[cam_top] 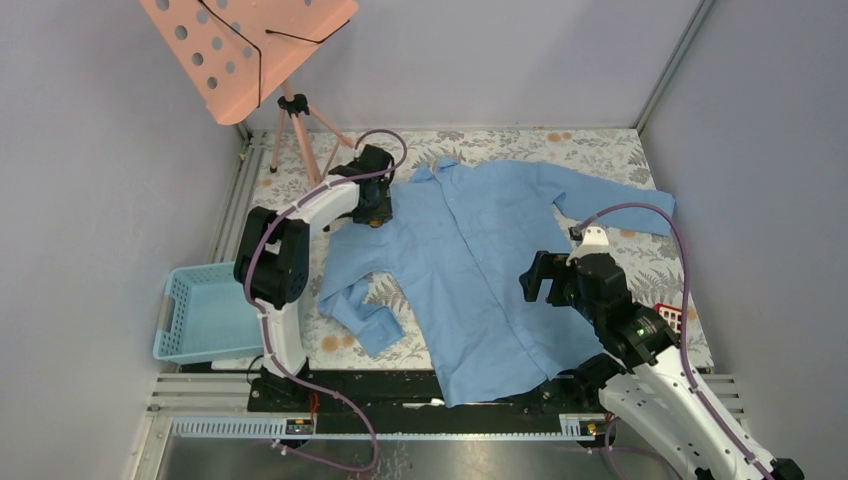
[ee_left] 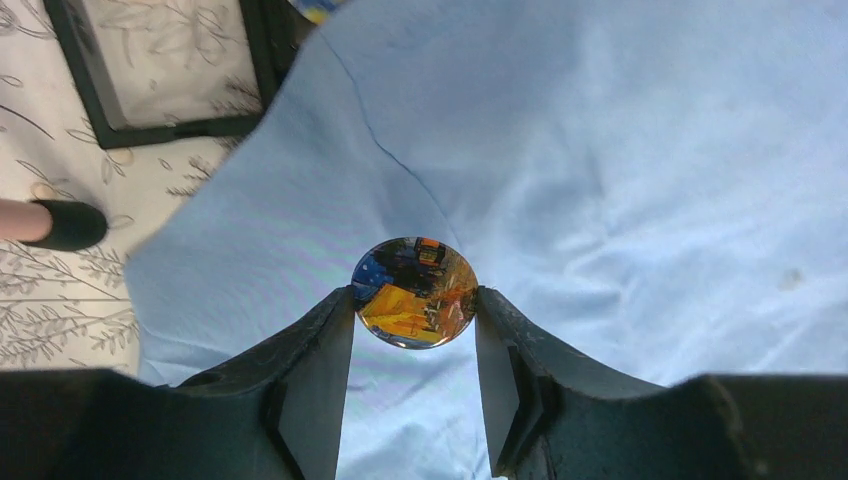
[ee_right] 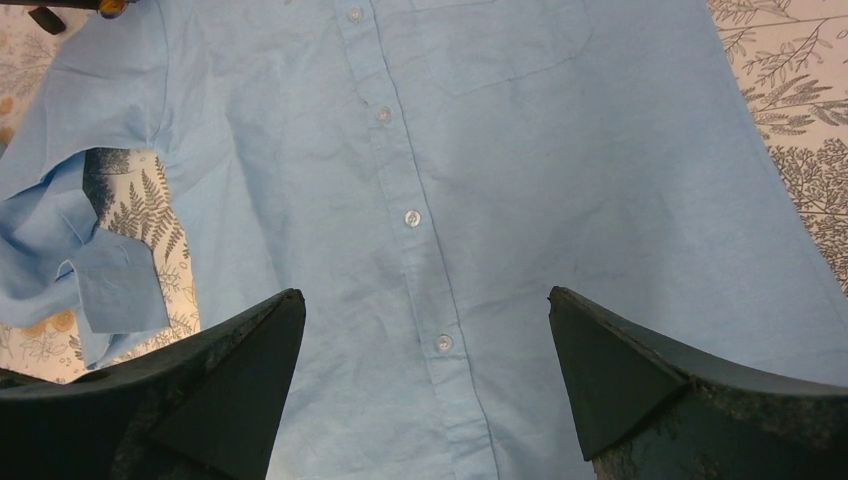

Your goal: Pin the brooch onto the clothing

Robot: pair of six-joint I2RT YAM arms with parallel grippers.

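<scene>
Between the fingertips of my left gripper is the round, glossy brooch (ee_left: 415, 310), dark blue with orange and yellow, its face towards the camera. Below it in the left wrist view lies the blue shirt's sleeve and shoulder; from this angle I cannot tell the gap to the cloth. Seen from the top, the blue shirt (cam_top: 470, 260) is spread out flat, with one sleeve folded at the left. My right gripper is open above the shirt's lower front, nothing between its fingers. Buttons (ee_right: 412, 218) and a chest pocket (ee_right: 510, 50) show in the right wrist view.
A dark-framed tray (ee_left: 185, 130) lies beside the shoulder, partly under my left arm in the top view. Tripod legs (cam_top: 303, 150) stand at the back left. A light-blue basket (cam_top: 205, 335) is at the front left, a red item (cam_top: 670, 317) at the right.
</scene>
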